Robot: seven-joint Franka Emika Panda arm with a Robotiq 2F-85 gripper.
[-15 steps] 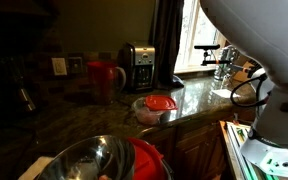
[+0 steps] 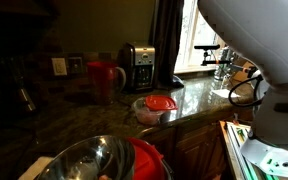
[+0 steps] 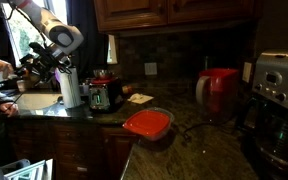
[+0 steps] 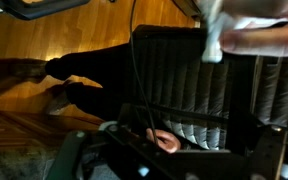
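Note:
My gripper shows as dark parts along the bottom of the wrist view; how its fingers stand cannot be made out. Close by, a person's hand (image 4: 164, 140) is partly hidden among those parts. Another hand (image 4: 269, 38), blurred, reaches in at the top right with something pale. On the counter is a clear bowl with a red lid (image 3: 147, 123), the lid lying over its top. A red pitcher (image 2: 104, 80) stands against the back wall. In the near foreground of exterior view 1 is a metal bowl (image 2: 84, 160).
A silver coffee maker (image 2: 139, 68) stands at the back of the counter. Something red (image 2: 147, 160) lies beside the metal bowl. The white and black arm (image 3: 62, 45) is by the window, away from the bowl. Wooden floor (image 4: 89, 30) shows below the gripper.
The arm's edge at the right of exterior view 1 has shifted slightly to the left, and so has a dark cable loop beside it. Things on the counter have not moved.

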